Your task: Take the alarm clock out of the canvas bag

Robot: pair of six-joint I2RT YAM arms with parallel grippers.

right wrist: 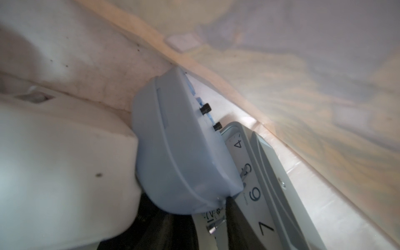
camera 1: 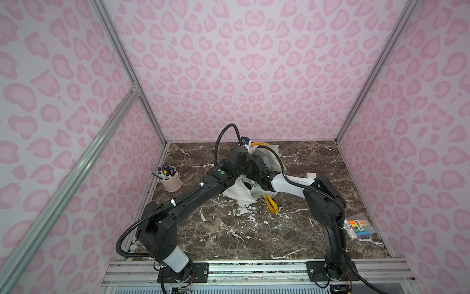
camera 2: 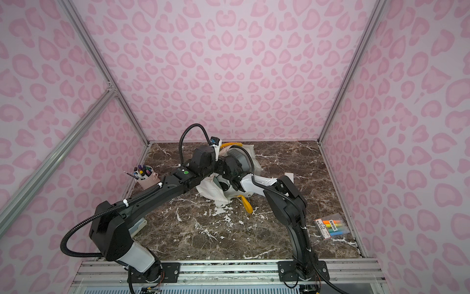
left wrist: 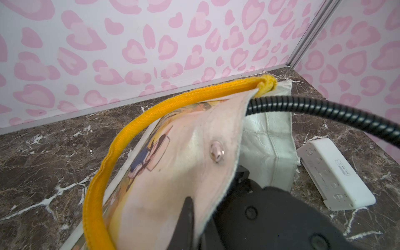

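The canvas bag (camera 1: 240,192) slumps mid-table with its yellow handle (left wrist: 109,170) looped up. My left gripper is shut, the bag's thin rim running between its fingers. Within the bag, my right gripper has its fingers apart, near the lower end of a pale blue rounded body (right wrist: 179,145) with two black knobs. Close behind it is a grey-framed numbered dial (right wrist: 255,193), which looks like a clock face. Whether dial and blue body are one alarm clock, I cannot tell. In the top views the arms hide most of this.
A white rounded object (right wrist: 62,166) crowds the left of the right wrist view. A pink pen pot (camera 1: 171,182) stands at left, a marker pack (camera 1: 359,227) at front right. A white power strip (left wrist: 335,173) lies right of the bag. The front middle of the table is clear.
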